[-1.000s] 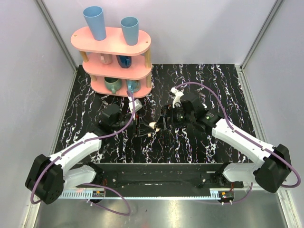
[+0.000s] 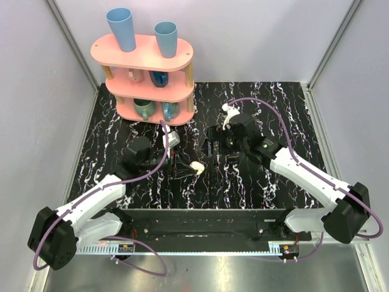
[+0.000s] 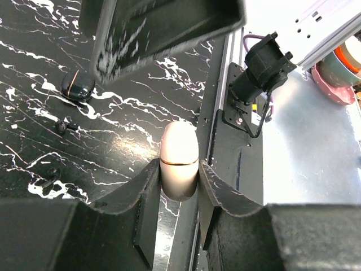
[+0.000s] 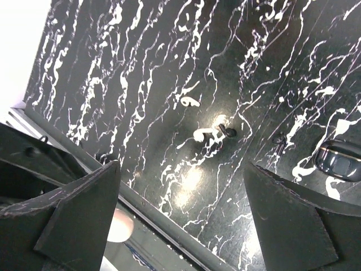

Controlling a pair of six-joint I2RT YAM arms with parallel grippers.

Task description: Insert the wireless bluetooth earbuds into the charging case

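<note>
My left gripper (image 2: 188, 168) is shut on the white charging case (image 3: 179, 173), held upright in the left wrist view with an orange-edged seam round it; its lid looks closed. My right gripper (image 2: 213, 141) is open, above and to the right of the case in the top view, with nothing seen between its fingers. Small black objects lie on the marble table: a rounded black case (image 4: 338, 161) and small dark pieces (image 4: 280, 141) (image 4: 227, 131). Whether those pieces are earbuds is too small to tell.
A pink shelf (image 2: 143, 52) with cups and mugs stands at the back left. The marble table's front edge (image 2: 200, 210) borders a dark rail below the arms. The table's right part (image 2: 292, 115) is largely clear.
My right gripper has moved up and away from the white case, leaving it in my left gripper, which has shifted slightly.
</note>
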